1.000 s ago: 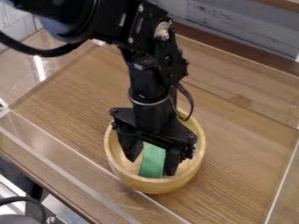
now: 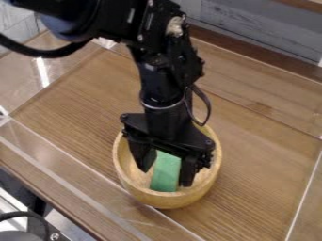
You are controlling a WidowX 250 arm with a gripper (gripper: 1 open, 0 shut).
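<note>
A light wooden bowl (image 2: 187,195) sits on the wooden table, with a green block (image 2: 168,172) inside it. My black gripper (image 2: 168,166) reaches down into the bowl from above, open, its fingers on either side of the green block. Whether the fingers touch the block cannot be told.
The bare wooden table (image 2: 261,151) has free room to the right of and behind the bowl. Its left edge runs along the lower left, with white items and a cable below it. A pale panelled wall (image 2: 265,38) stands at the back.
The gripper has shifted very slightly over the bowl; the bowl and green block look unmoved.
</note>
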